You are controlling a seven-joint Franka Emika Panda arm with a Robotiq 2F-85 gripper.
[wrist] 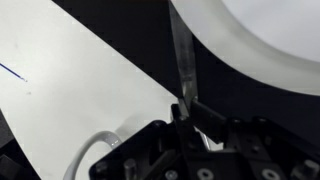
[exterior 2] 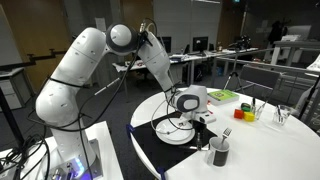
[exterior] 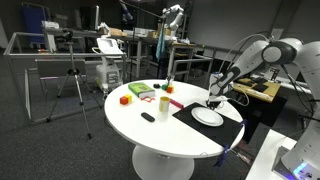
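On a black mat [exterior: 178, 114] lies a white plate [exterior: 207, 116], which also fills the upper right of the wrist view. A thin metal utensil, looking like a knife [wrist: 183, 45], lies beside the plate's rim. Its near end is at the fingertips of my gripper. The fingers look close together around or just over that end; whether they touch it is unclear. In the second exterior view, my gripper [exterior 2: 204, 131] is low over the mat, between the plate [exterior 2: 174, 132] and a grey mug [exterior 2: 218, 154].
The mug's white handle [wrist: 88, 150] shows at the lower left of the wrist view, close to my gripper. A green box [exterior: 140, 88], small coloured blocks [exterior: 125, 100] and a dark object [exterior: 148, 117] are elsewhere on the round white table. Its front left is mostly bare.
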